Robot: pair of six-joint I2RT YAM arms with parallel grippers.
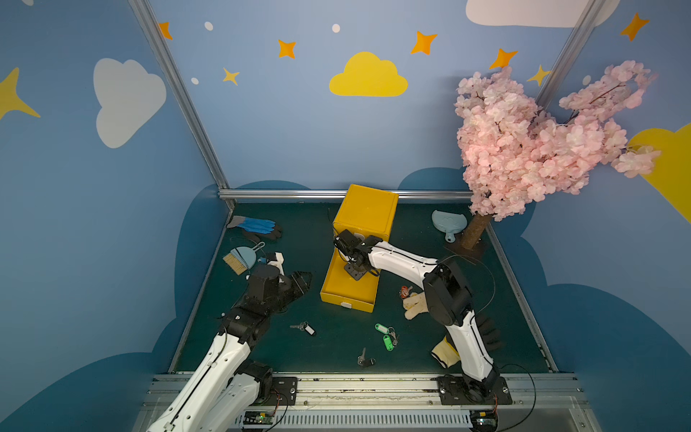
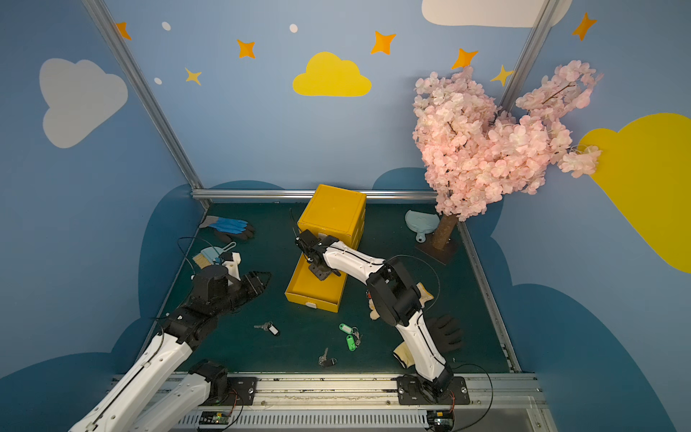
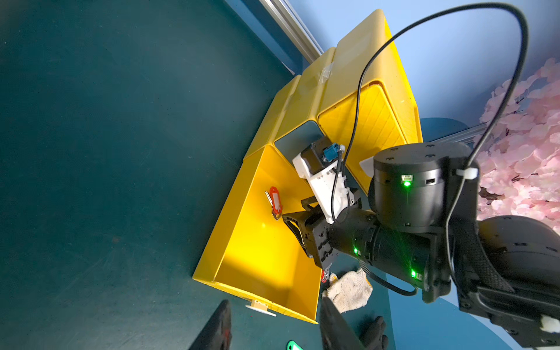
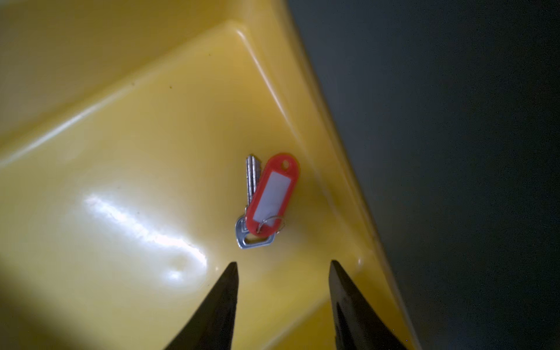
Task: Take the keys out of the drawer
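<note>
A silver key with a red tag [image 4: 272, 195] lies flat on the floor of the pulled-out yellow drawer [image 3: 256, 250], close to a side wall. In the left wrist view the same red-tagged key [image 3: 275, 201] shows near the drawer's left side. My right gripper is open above the drawer floor, its fingers apart and the key ahead of them, not touched. My left gripper [image 1: 308, 279] is open and empty, left of the drawer over the green floor; its fingers [image 3: 215, 326] show spread in its own view.
Other keys lie on the green floor: one with a dark and white fob [image 1: 309, 329], a set with green tags [image 1: 388, 342], and one near the front [image 1: 365, 358]. The yellow cabinet [image 1: 367, 208] stands behind the drawer. Gloves [image 1: 416, 305] lie to the right.
</note>
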